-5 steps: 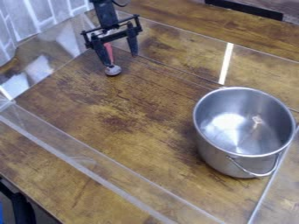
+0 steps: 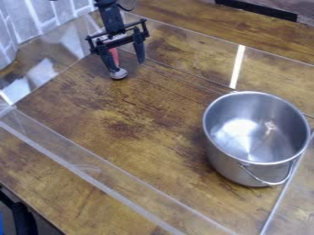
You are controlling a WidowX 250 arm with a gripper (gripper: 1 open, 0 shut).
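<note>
My black gripper [image 2: 117, 46] hangs at the top left, over a small object with a red handle and a silvery round end [image 2: 117, 72] on the wooden table. The fingers look spread on either side of the upper part of that object; whether they touch it, I cannot tell. A large steel pot [image 2: 254, 138] with a wire handle stands at the right.
The middle and front of the table [image 2: 135, 147] are bare wood. Clear plastic edging runs along the left and front, and a white strip [image 2: 238, 66] lies at the back right.
My gripper has moved very slightly downward. The pot and the small object look unchanged.
</note>
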